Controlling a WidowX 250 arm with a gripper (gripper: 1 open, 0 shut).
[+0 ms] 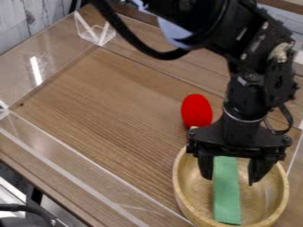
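The black gripper [236, 158] is over a tan oval bowl [197, 209] at the lower right, its fingers apart at the bowl's upper part. A green bar-shaped object [226, 200] lies in the bowl, extending up between the fingers; whether they touch it cannot be told. A red rounded object [196, 110] sits just behind the bowl, partly hidden by the arm.
The wooden tabletop [101, 115] is clear to the left. A clear plastic piece [95, 28] stands at the far upper left. Clear edging runs along the left side, with dark cabling at the bottom left corner.
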